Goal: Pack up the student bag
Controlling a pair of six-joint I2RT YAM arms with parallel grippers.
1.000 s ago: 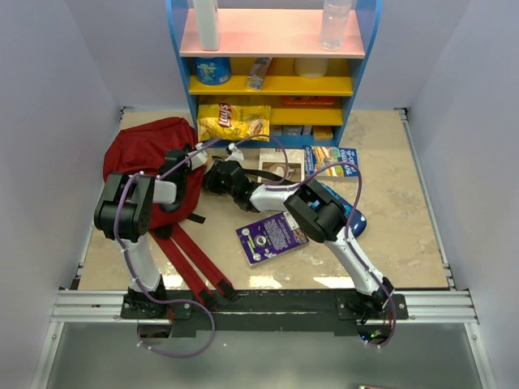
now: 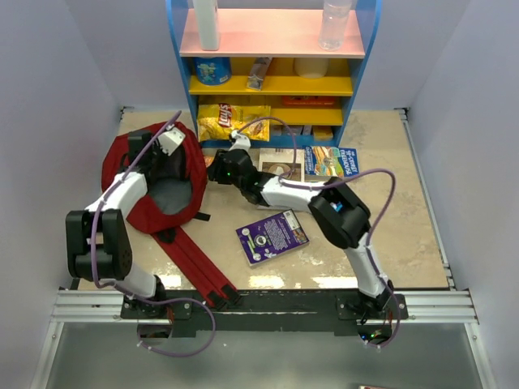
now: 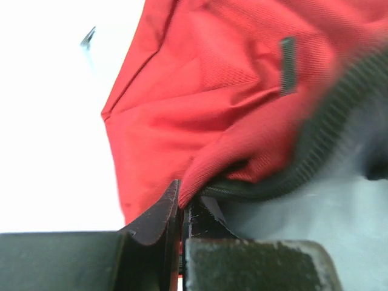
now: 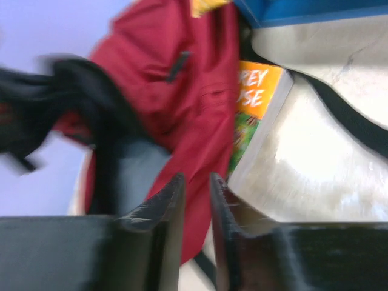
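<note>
The red bag [image 2: 146, 212] lies open at the left, its dark grey inside [image 2: 170, 196] facing up. My left gripper is shut on the bag's red edge fabric, beside the dark zipper. Just right of the bag, my right gripper is open, its fingers only a little apart and nothing visible between them. In the right wrist view an orange and green book [image 4: 254, 91] lies partly under the bag's edge. A purple book [image 2: 272, 237] rests on the table's middle. Beyond the right arm are a pale-covered book [image 2: 282, 164] and a colourful book [image 2: 331, 162].
The blue shelf unit [image 2: 180, 32] stands at the back, with a yellow chip bag [image 2: 233, 121] on its low shelf. Red straps [image 2: 199, 265] stretch from the bag toward the front edge. Most of the right side of the table is clear.
The left arm has swung left and the bag's opening is spread wider, showing more grey inside. My right gripper shifted slightly, staying beside the bag, while its forearm moved right and covered a blue item.
</note>
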